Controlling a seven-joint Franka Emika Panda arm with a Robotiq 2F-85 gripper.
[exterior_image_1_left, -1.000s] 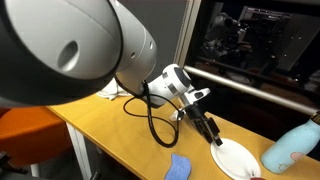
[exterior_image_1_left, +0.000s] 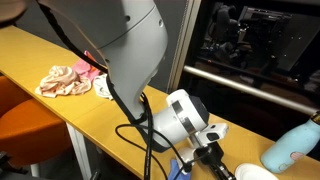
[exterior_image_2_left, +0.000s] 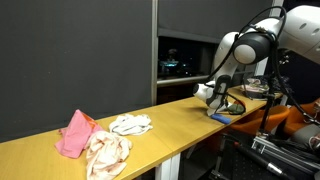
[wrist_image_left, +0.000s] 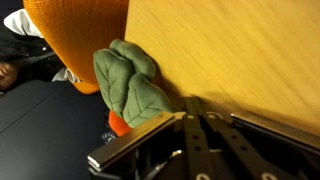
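Low over the right part of the wooden table, my gripper is shut, with nothing showing between its fingers. A plush carrot with a green leafy top lies at the table edge in the wrist view, just ahead and left of the fingertips. In exterior view 1 a small blue piece (exterior_image_1_left: 180, 168) rests near the front edge, partly covered by the arm; it is a separate thing from the grey-green one. Beside the gripper is a white plate (exterior_image_1_left: 253, 173), cut off by the frame's bottom edge.
A light-blue bottle (exterior_image_1_left: 290, 147) stands at the right end. Further left lie a pink cloth (exterior_image_2_left: 76, 133), a beige cloth (exterior_image_2_left: 107, 155) and a white cloth (exterior_image_2_left: 131, 124). An orange chair (wrist_image_left: 70, 30) is beyond the table edge. The table's middle is clear.
My gripper has moved toward the table's front edge, down in exterior view 1. The arm now covers part of the blue piece, which was in full view.
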